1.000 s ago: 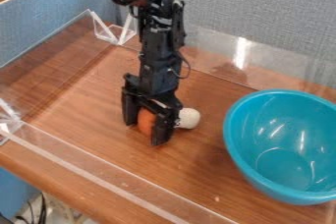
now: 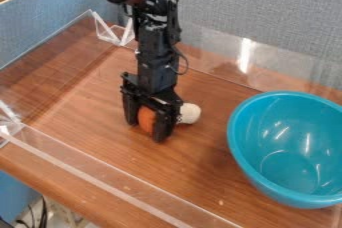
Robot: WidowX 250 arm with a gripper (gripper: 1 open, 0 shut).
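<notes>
My black gripper (image 2: 147, 112) is low over the wooden table, its fingers straddling an orange ball-like object (image 2: 148, 122) that is partly hidden behind them. Whether the fingers are closed on it I cannot tell. The small white round end of the same object (image 2: 189, 113) sticks out just to the right of the gripper, behind the orange part. A blue bowl (image 2: 286, 177) stands to the right of both.
Clear plastic walls edge the wooden table (image 2: 74, 102). A grey panel (image 2: 254, 12) rises at the back, and a blue partition with a wooden box is at the upper left. The left part of the table is clear.
My gripper has shifted very slightly over the orange object since a second ago. The bowl looks unmoved, but the white end has shifted slightly with the gripper.
</notes>
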